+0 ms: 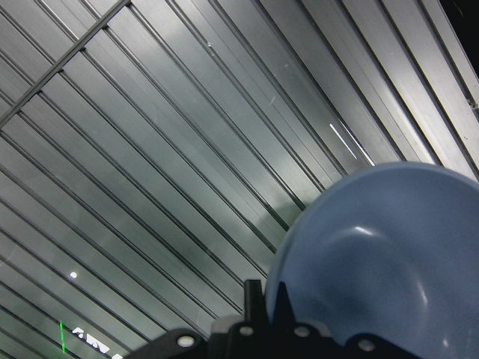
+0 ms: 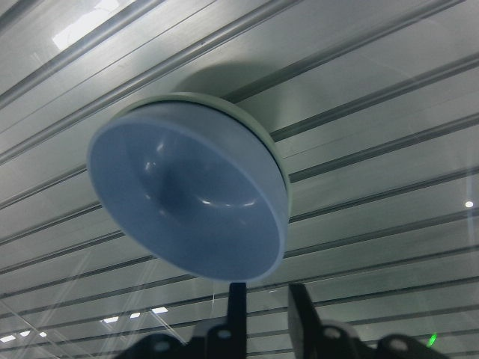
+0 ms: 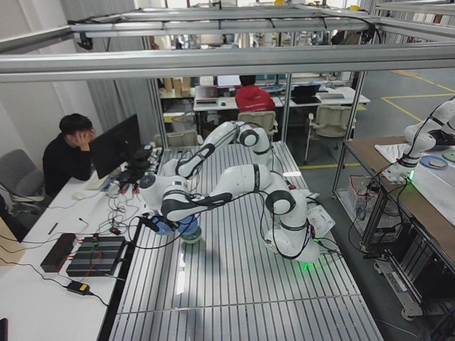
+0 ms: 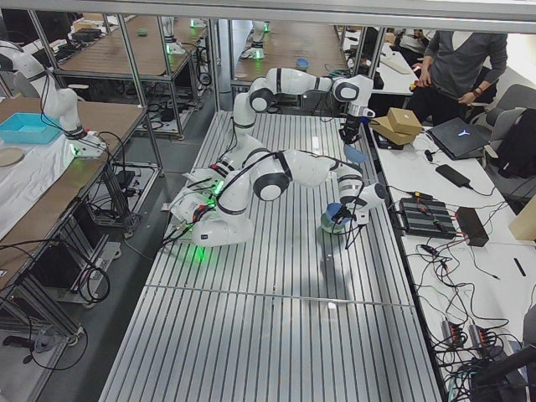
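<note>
My left gripper is shut on the rim of a blue bowl (image 1: 382, 262), which fills the lower right of the left wrist view and hangs at the far arm in the camera right view (image 4: 353, 154). In the right wrist view a second blue bowl (image 2: 183, 194) sits tilted in a pale green bowl (image 2: 266, 134) on the slatted metal table (image 2: 389, 164). My right gripper is open beside that blue bowl's rim, nothing seen between its fingers. Both grippers are partly hidden by the arms in the camera views.
A white desk (image 4: 448, 260) with cables, power units and boxes runs along one table edge, with people and a monitor beside it. Metal frame posts and another robot's bench (image 3: 370, 149) stand around. Much of the slatted table is clear.
</note>
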